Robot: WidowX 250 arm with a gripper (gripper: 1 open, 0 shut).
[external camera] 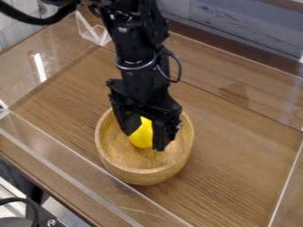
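A tan round bowl (142, 169) stands on the wooden tabletop, with a yellow object (141, 136) inside it. My black gripper (144, 129) reaches down into the bowl over the yellow object, which its fingers partly cover. Whether the fingers are closed on it is hard to tell.
The wooden table (236, 142) is clear to the right and left of the bowl. A pale wall (236, 27) runs along the back. A small clear object sits at the back left, and a dark cable lies at the bottom left.
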